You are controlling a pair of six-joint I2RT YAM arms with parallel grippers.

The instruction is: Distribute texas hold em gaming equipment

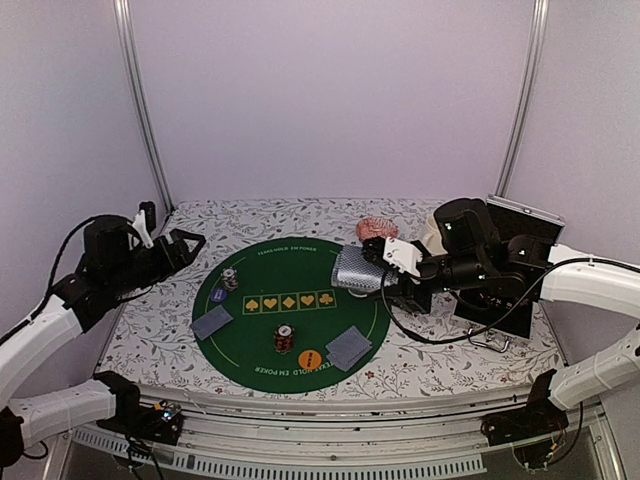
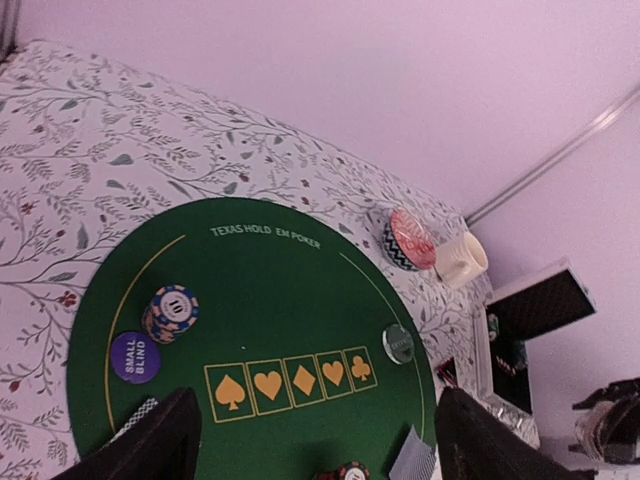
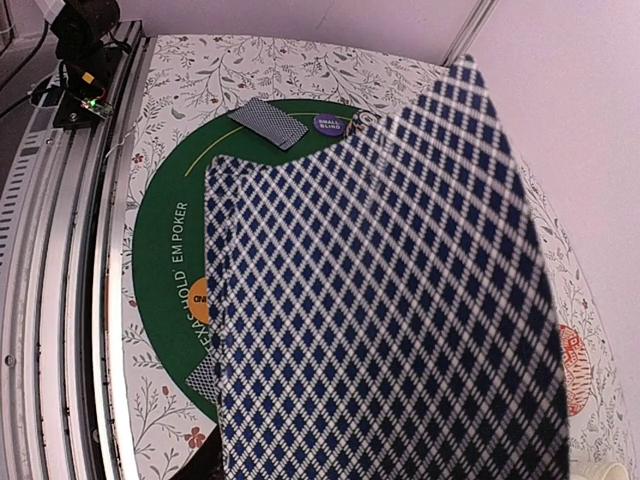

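A deck of cards [image 1: 357, 268] with a blue-and-white lattice back is in my right gripper [image 1: 384, 258], shut on it above the right side of the green poker mat [image 1: 290, 258]. In the right wrist view that deck [image 3: 390, 300] fills the middle and hides the fingertips. High above the mat's left side, my left gripper [image 1: 172, 240] has its fingers apart and nothing between them. Face-down cards lie at the mat's left [image 1: 212, 321] and front right [image 1: 348, 347]. Chip stacks stand at the left [image 1: 229, 278] and front [image 1: 284, 338].
A purple small blind disc [image 2: 135, 357] and an orange disc [image 1: 310, 359] lie on the mat. A round button [image 2: 398, 343] sits at its right. Behind are a red-and-white bowl [image 2: 410, 240] and a cream cup [image 2: 462, 260]; an open case [image 1: 510, 250] stands at the right.
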